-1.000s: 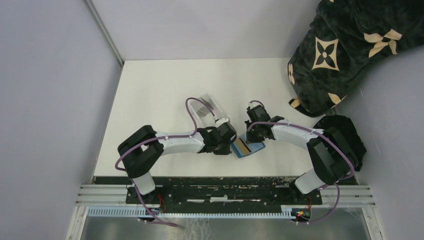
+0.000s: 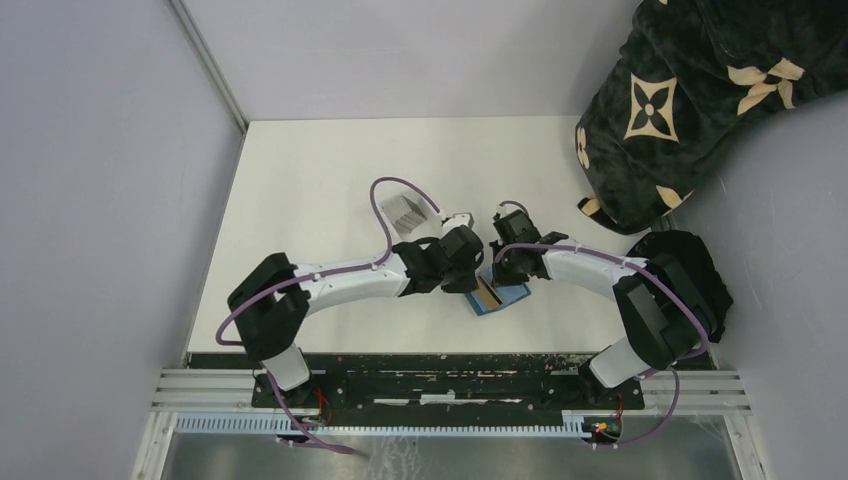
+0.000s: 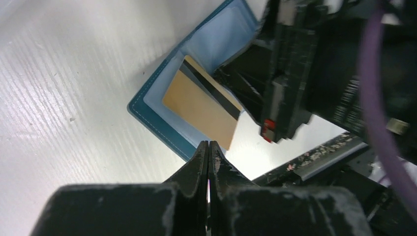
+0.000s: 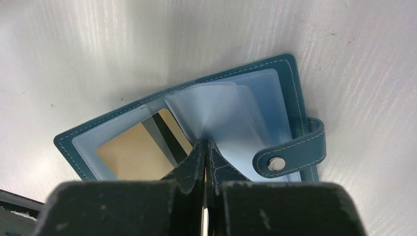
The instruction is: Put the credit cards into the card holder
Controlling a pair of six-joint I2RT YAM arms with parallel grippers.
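Note:
The blue card holder (image 4: 295,98) lies open on the table, its clear pockets facing up. A gold card with a black stripe (image 4: 133,152) sits partly under the clear plastic (image 4: 226,110). My right gripper is shut at the edge of that plastic, which creases towards its tips; whether a thin layer is pinched is hard to see. Over the holder's near-left edge, close to the card's outer end, my left gripper is shut, and no object shows between its fingertips. In the top view both grippers partly cover the holder (image 2: 513,295).
Behind the left gripper lies a white rectangular item (image 2: 405,213) with a grey patch. A dark patterned cushion (image 2: 690,110) leans in at the back right. Much of the white table (image 2: 310,190) is bare on the left. The two grippers stand close together.
The right arm and the holder look unmoved.

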